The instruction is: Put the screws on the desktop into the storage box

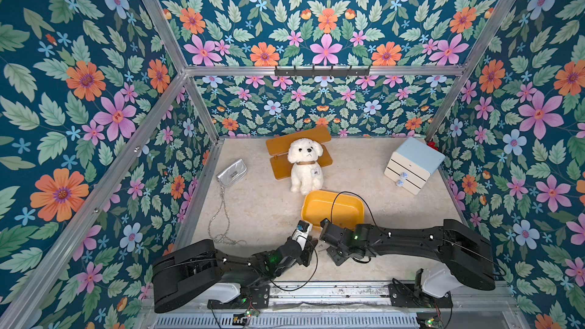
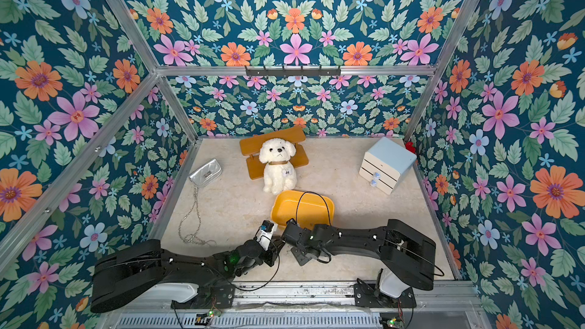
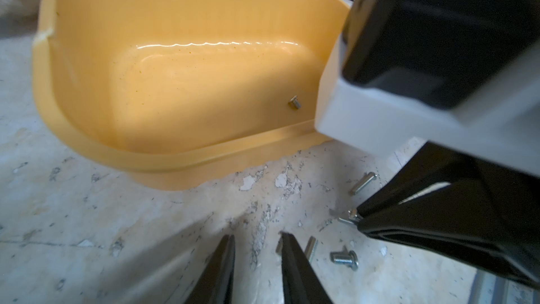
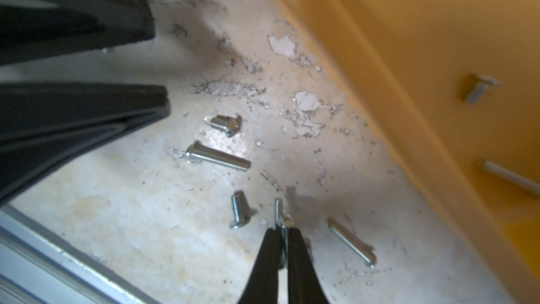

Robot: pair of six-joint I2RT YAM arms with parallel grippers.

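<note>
The yellow storage box (image 3: 185, 78) sits in front of the plush dog, with a few screws inside, such as one (image 4: 477, 90). Loose screws (image 4: 219, 156) lie on the desktop along its near side. My left gripper is low beside them, fingertips apart, part open, nothing clearly between them. My right gripper has its fingertips close together at a small cluster of screws near the box wall; whether they grip one is unclear. Both grippers are close to each other in the top views.
A plush dog (image 1: 304, 170) sits on brown boards (image 1: 280, 167). A silver bag (image 1: 231, 173) with a chain lies left; a small drawer cabinet (image 1: 414, 161) stands back right. Free desktop surrounds the bag.
</note>
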